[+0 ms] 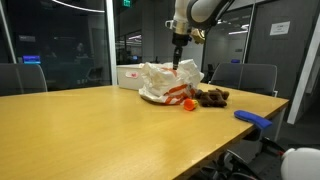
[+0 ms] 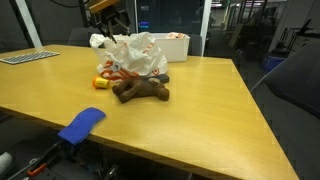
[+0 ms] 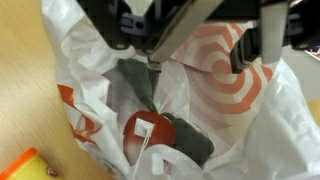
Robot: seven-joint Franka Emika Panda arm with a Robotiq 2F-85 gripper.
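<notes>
A white plastic bag with red print (image 1: pixel 170 82) stands on the table with its mouth facing up. My gripper is over that mouth, its fingers apart and bag plastic showing between them. Inside the bag, in the wrist view, lies a dark green and red object (image 3: pixel 168 128) with a white tag, below the fingers and clear of them. From outside, the bag's folds hide this object. In exterior view 2 the gripper (image 2: pixel 112 31) shows just above the bag (image 2: pixel 130 58).
Beside the bag lie an orange-and-yellow tub (image 3: pixel 25 168) and a brown plush toy (image 2: pixel 140 90). A blue object (image 1: pixel 252 118) sits near the table edge. Behind the bag stands a white box (image 2: pixel 172 46). Much of the tabletop (image 1: pixel 80 120) is bare.
</notes>
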